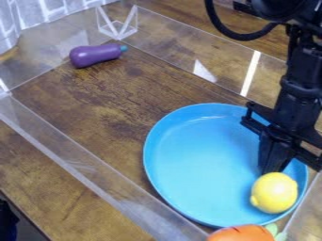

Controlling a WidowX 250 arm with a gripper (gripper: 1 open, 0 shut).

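Note:
My black gripper (277, 145) hangs over the right side of a blue plate (199, 161), its tip low, just behind a yellow lemon-like ball (273, 192) that sits on the plate's lower right. The gripper looks shut, with nothing visible between its fingers; the tip is partly hard to make out. An orange object (240, 232) with green on it lies at the plate's front edge.
A purple eggplant-like toy (94, 55) lies at the upper left. Bare wooden surface (101, 104) fills the middle left, bounded by clear plastic walls (70, 165).

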